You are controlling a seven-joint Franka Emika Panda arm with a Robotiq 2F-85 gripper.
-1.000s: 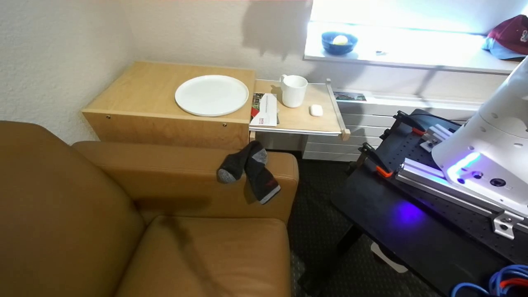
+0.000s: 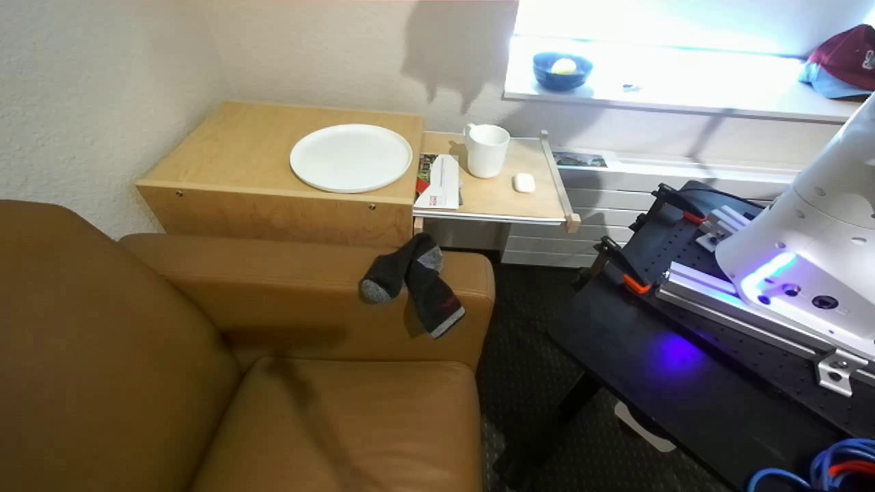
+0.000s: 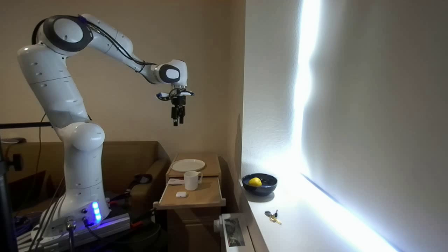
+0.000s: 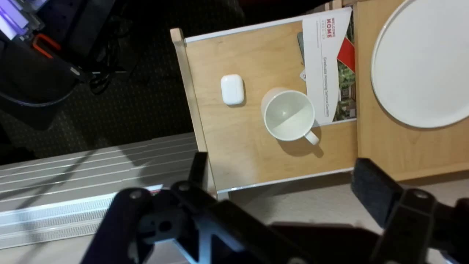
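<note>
My gripper (image 3: 178,121) hangs high in the air, pointing down, well above the furniture. In the wrist view the gripper is open, its dark fingers wide apart and nothing held between them. A white mug (image 4: 289,115) stands upright on the pull-out wooden shelf (image 4: 237,145), its handle toward the wall. Beside it lies a small white case (image 4: 232,90). A printed leaflet (image 4: 324,70) lies between the mug and the cabinet. On the cabinet top rests a round white plate (image 4: 422,66), empty and partly cut off in this view.
Dark socks (image 2: 418,279) lie over the sofa arm (image 2: 271,270). On the windowsill (image 3: 285,235) stand a dark bowl (image 3: 266,189) with a yellow fruit (image 3: 254,182) inside, and keys (image 3: 274,217) lie near it. A maroon cap (image 2: 845,61) sits farther along. The air around my gripper is clear.
The shadow on the wall above the shelf has changed shape and reaches lower. The mug, case, plate, leaflet and socks have stayed in place.
</note>
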